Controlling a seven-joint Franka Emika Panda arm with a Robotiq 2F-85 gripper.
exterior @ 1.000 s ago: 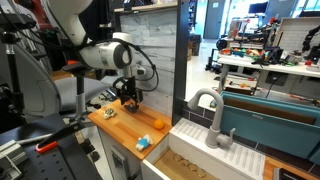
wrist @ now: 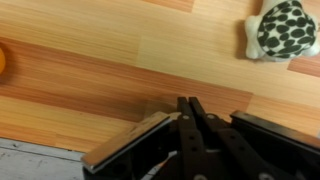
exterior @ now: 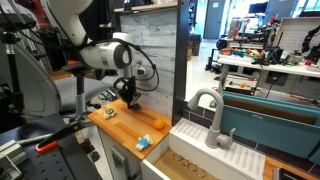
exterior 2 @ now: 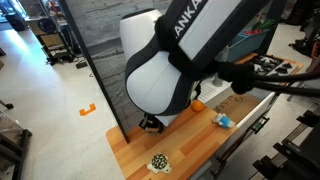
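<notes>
In exterior view 1 my gripper [exterior: 131, 100] is low over the far left end of the wooden counter [exterior: 124, 126], pointing down. Its fingers look shut on a small dark object, which I cannot make out clearly. The wrist view shows the black gripper at the bottom edge, with a tan, flat-topped surface beside it on the left. A spotted black-and-white toy [wrist: 285, 28] lies on the wood, apart from the gripper. Seen from exterior view 2, the gripper [exterior 2: 152, 125] is near the counter's back edge, behind that toy [exterior 2: 159, 163].
An orange ball [exterior: 159, 124] rests toward the back of the counter, and a blue-and-white toy [exterior: 142, 144] is close to its front edge. To the right are a sink faucet [exterior: 207, 105] and a dish rack [exterior: 190, 165]. A grey panel [exterior: 155, 75] stands behind the counter.
</notes>
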